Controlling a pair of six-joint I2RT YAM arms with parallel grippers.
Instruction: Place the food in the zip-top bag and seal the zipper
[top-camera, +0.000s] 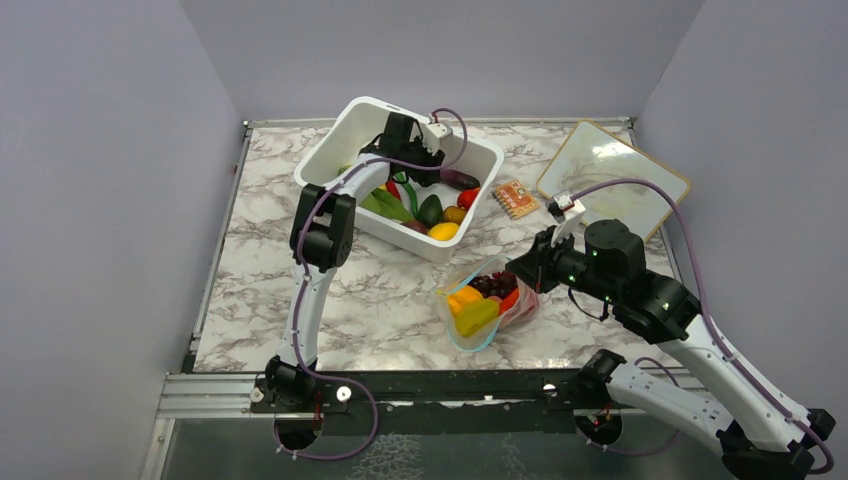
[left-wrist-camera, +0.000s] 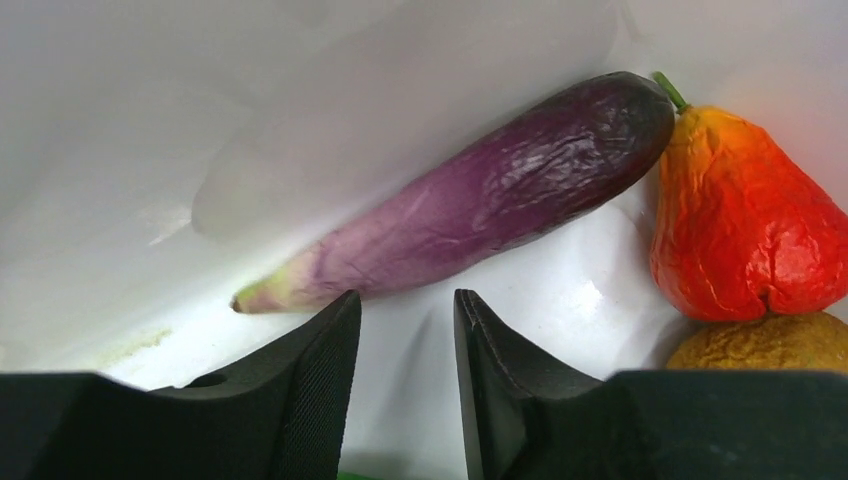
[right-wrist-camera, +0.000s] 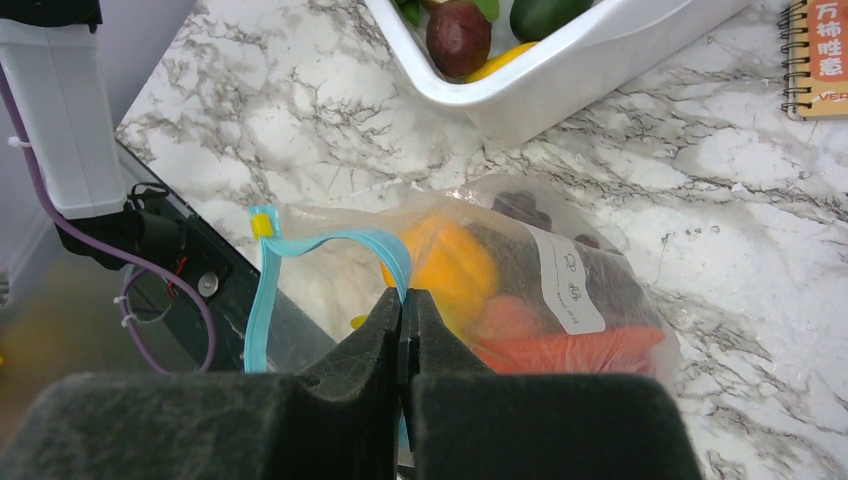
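Note:
The clear zip top bag (top-camera: 470, 330) with yellow, red and dark food inside lies front centre. My right gripper is shut on the bag's blue zipper rim (right-wrist-camera: 350, 240). In the white bin (top-camera: 330, 150), my left gripper is partly open, nothing between its fingers, just below a purple eggplant (left-wrist-camera: 480, 200), beside a red pepper (left-wrist-camera: 750, 220) and a brown item (left-wrist-camera: 760, 350).
An orange notebook (top-camera: 515, 198) lies right of the bin, and a white board (top-camera: 610, 170) at the back right. The table's left side is clear.

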